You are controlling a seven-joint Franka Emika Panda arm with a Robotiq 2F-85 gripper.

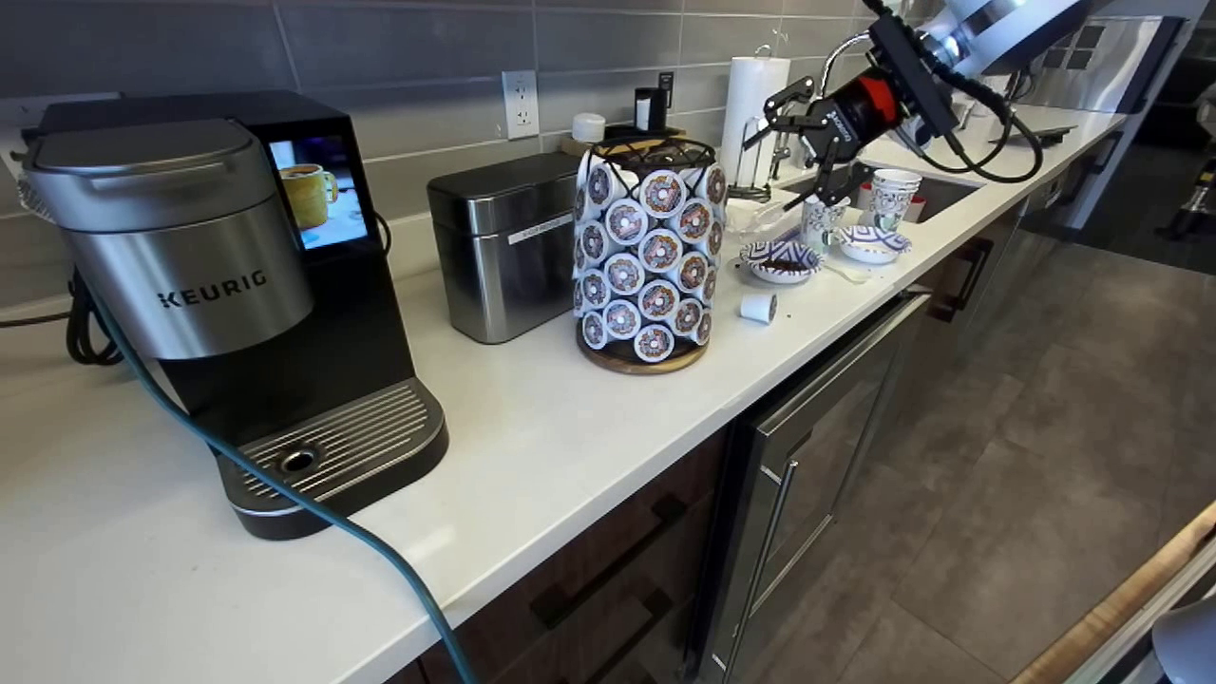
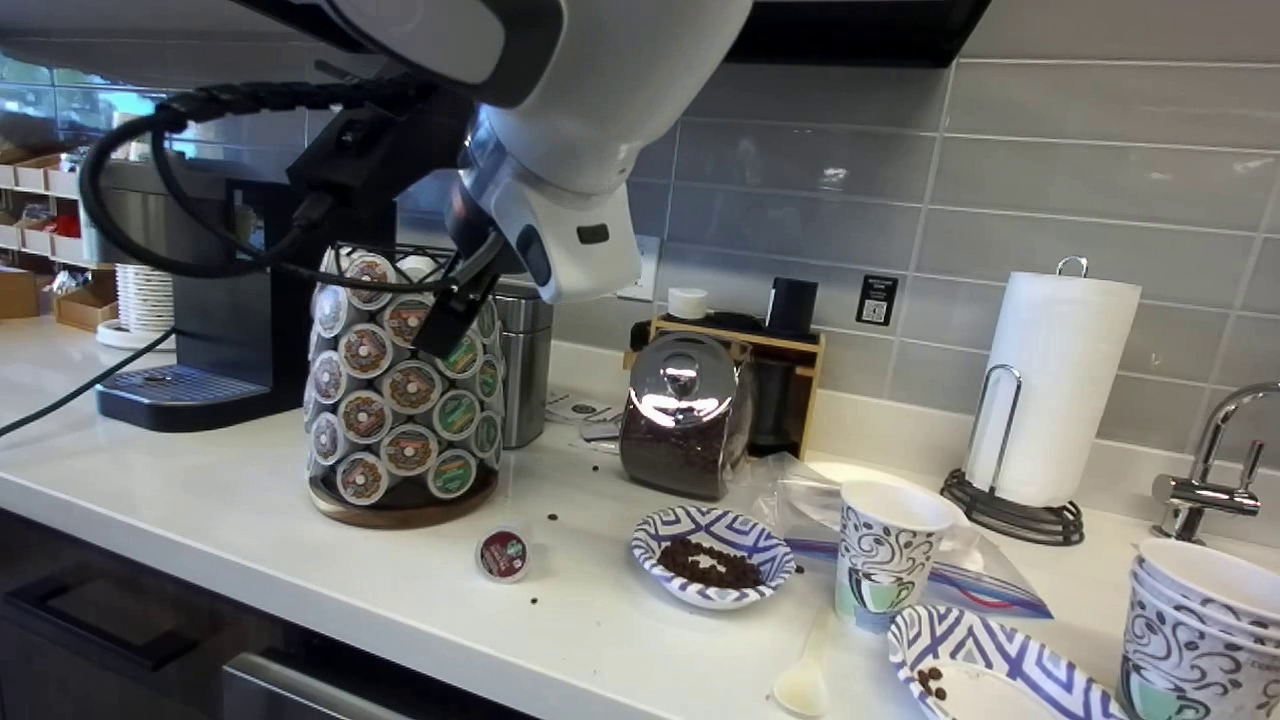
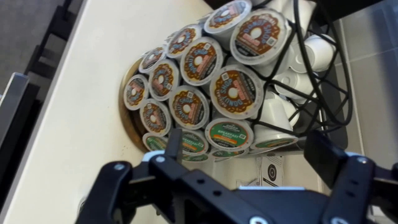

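Observation:
My gripper is open in the wrist view, its two fingers (image 3: 174, 143) wide apart with no object held between them. Beyond it stands the wire carousel (image 1: 593, 342), filled with coffee pods; those facing the wrist view have brown donut-shop or green breakfast lids. One loose pod (image 1: 758, 307) lies on its side on the counter beside the carousel's wooden base; its lid shows dark red in exterior view 2. In exterior view 1 the gripper is in the air to the right of the carousel, higher than the loose pod.
A Keurig coffee maker (image 1: 228, 274) stands at the left, with a steel bin (image 1: 496, 251) behind the carousel. Patterned bowls (image 2: 672, 528), a paper cup (image 2: 888, 552), a spoon (image 2: 801, 686) and a paper towel roll (image 2: 1062, 384) occupy the sink side. Front counter between coffee maker and carousel is clear.

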